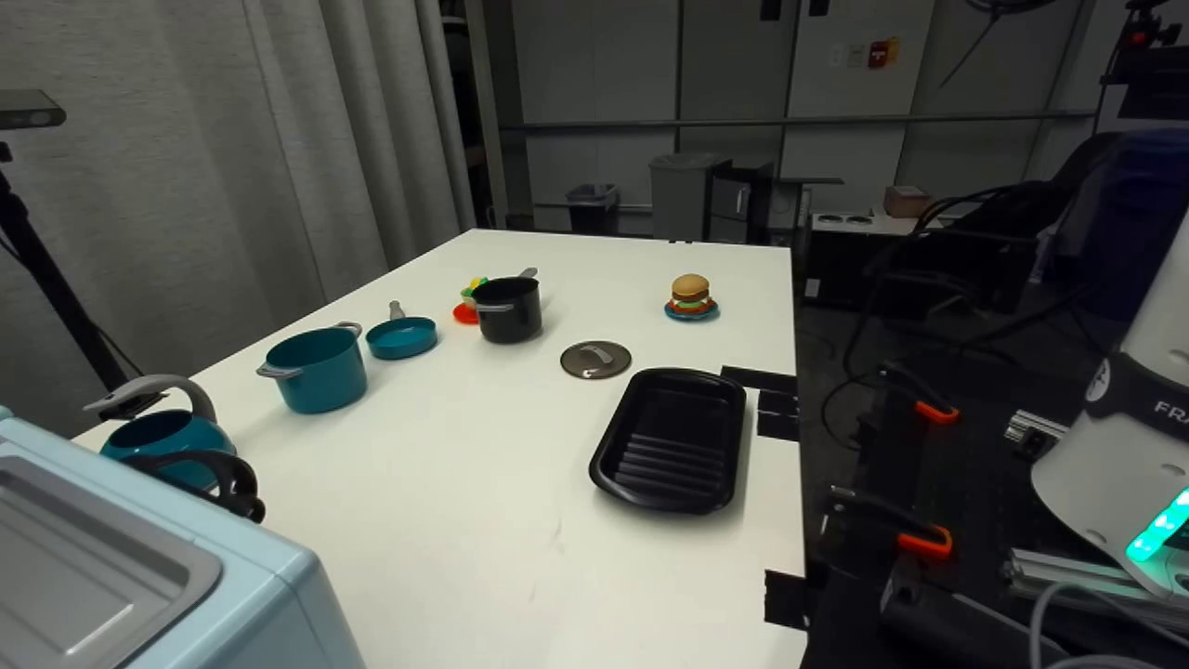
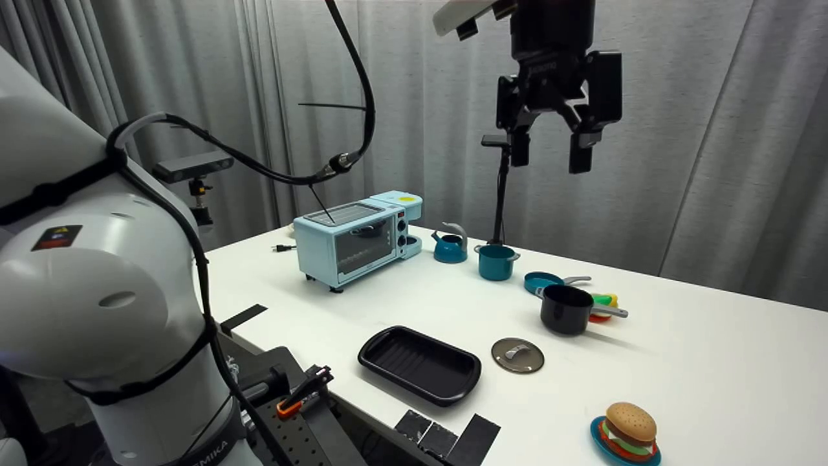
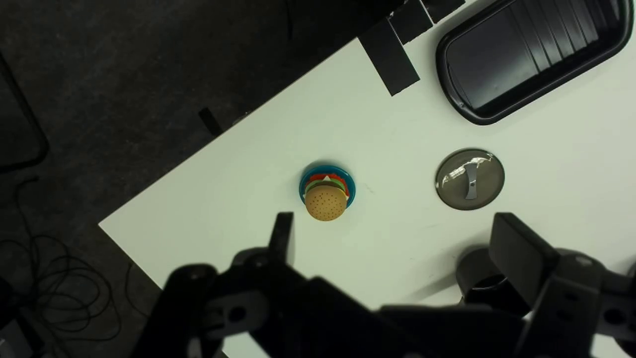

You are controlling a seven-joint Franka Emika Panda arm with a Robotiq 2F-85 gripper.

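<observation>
High over the table my gripper point(image 2: 549, 155) hangs open, its fingers point(image 2: 580, 154) wide apart and the space between them empty. A toy burger point(image 2: 630, 423) sits on a small blue plate point(image 2: 598, 436) toward the near right of the table in exterior view 2. From the wrist view, the burger point(image 3: 325, 203) shows between and beyond the fingertips, well below them. A round glass lid point(image 2: 517, 355) lies flat between the burger and a black baking tray point(image 2: 419, 365), which is empty. Behind the lid stands a black pot point(image 2: 566, 310) with a grey handle.
A light blue toaster oven point(image 2: 318, 241) stands at the far left, with a teal kettle point(image 2: 450, 247), a teal pot point(image 2: 497, 264) and a teal pan point(image 2: 541, 281) along the back. Coloured toy food point(image 2: 603, 304) sits behind the black pot. Table around the burger is clear.
</observation>
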